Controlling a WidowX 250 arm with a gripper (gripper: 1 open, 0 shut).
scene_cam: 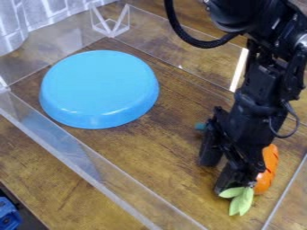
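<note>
My black gripper (pixel 228 162) is low over the wooden floor of the tray at the right, over an orange toy carrot (pixel 267 166) with pale green leaves that reach out below it. The gripper's fingers hide part of the carrot; whether they are open or shut on it cannot be made out. A small teal bit shows behind the gripper, mostly hidden.
A light blue upturned bowl or disc (pixel 99 88) lies at the left. Clear plastic walls (pixel 48 135) edge the wooden floor (pixel 144 180). A blue object (pixel 7 216) is at the bottom left corner. The middle floor is clear.
</note>
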